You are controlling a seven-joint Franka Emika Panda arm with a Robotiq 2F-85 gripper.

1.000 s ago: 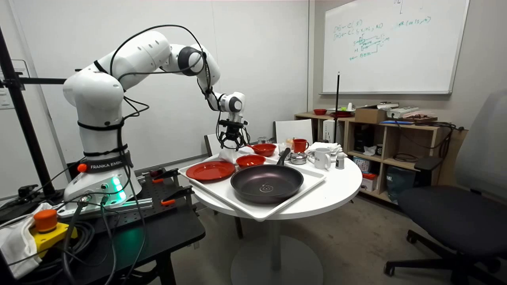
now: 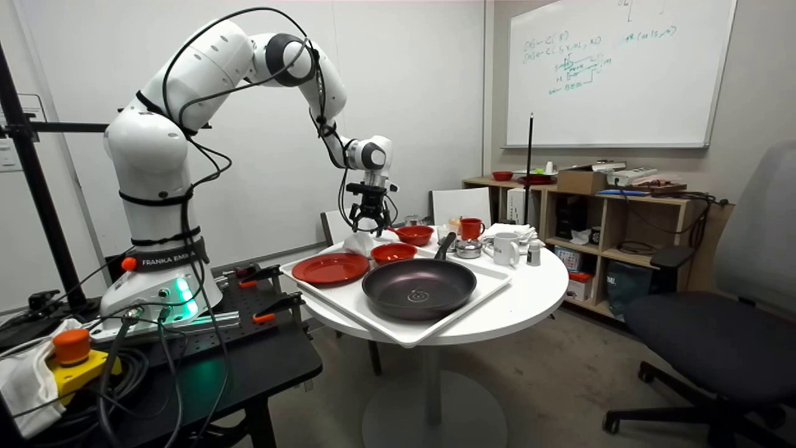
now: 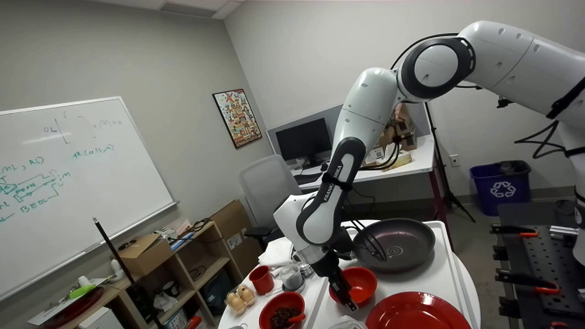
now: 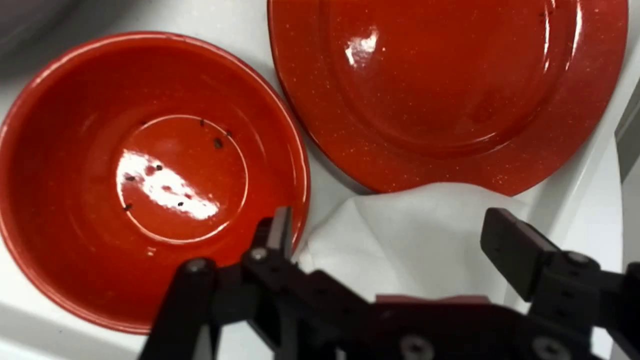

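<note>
My gripper is open in the wrist view, its fingers apart over a crumpled white cloth (image 4: 438,234). No object is held between them. The cloth lies on the white tray, against the edge of a red plate (image 4: 444,78). A red bowl (image 4: 90,198), with a few dark specks inside, sits left of the cloth; one finger overlaps its rim in this view. From exterior view 1, the gripper (image 2: 370,225) hangs above the table's far side, over the cloth (image 2: 359,242). Exterior view 2 shows the gripper partly covering the bowl (image 3: 364,285).
A dark frying pan (image 2: 419,291) occupies the tray's (image 2: 485,287) near side. Behind are a second red bowl (image 2: 415,234), a red mug (image 2: 471,228), a white mug (image 2: 507,247) and eggs (image 3: 238,300). The table's right edge (image 2: 545,291) is bare.
The arm's upper links have risen, and my gripper is slightly higher and further right in exterior view 1. The dishes and pan have not moved.
</note>
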